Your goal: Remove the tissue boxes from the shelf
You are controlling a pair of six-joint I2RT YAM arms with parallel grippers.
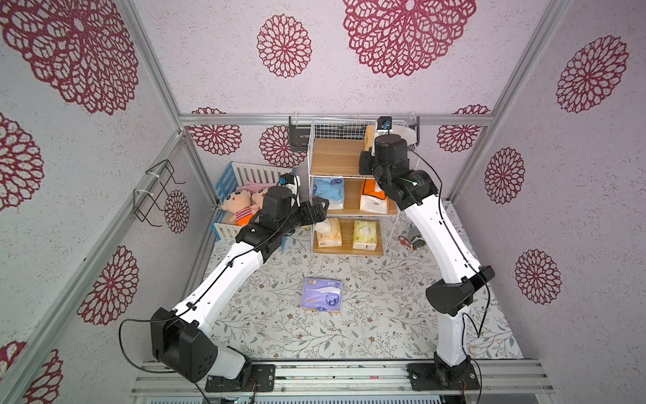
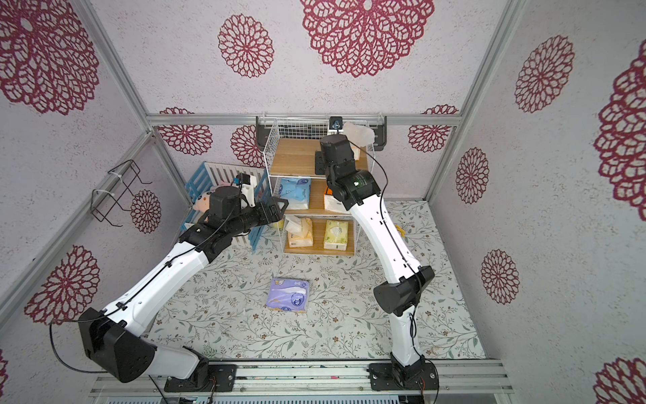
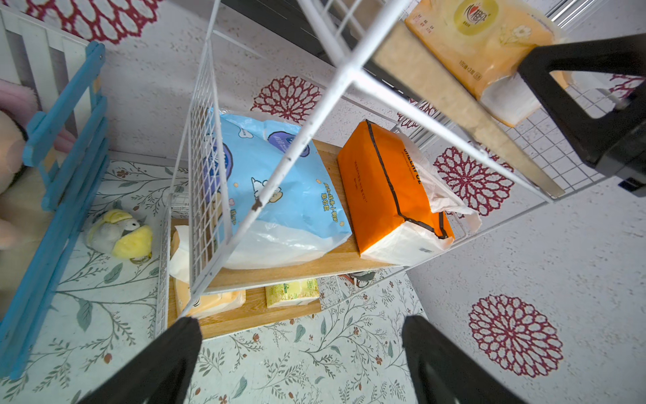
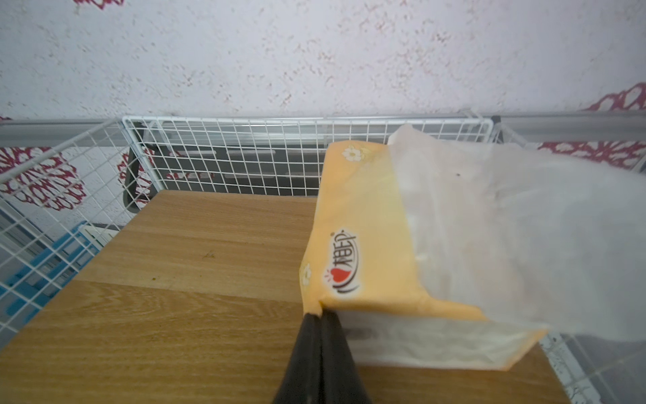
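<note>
My right gripper is shut at a yellow-and-white tissue pack (image 4: 350, 222) on the top shelf (image 4: 168, 269); its tips touch the pack's lower front, and I cannot tell that anything is between them. A blue pack (image 3: 276, 195) and an orange pack (image 3: 383, 188) fill the middle shelf. On the bottom shelf sit a cream pack (image 1: 328, 232) and a pale yellow pack (image 1: 364, 234). My left gripper is open, in front of the middle shelf's left side.
A blue-and-white crib (image 1: 224, 186) with plush toys stands left of the rack. A purple pack (image 1: 321, 294) lies on the table in front, with free space around it. Small objects (image 1: 411, 241) lie right of the rack.
</note>
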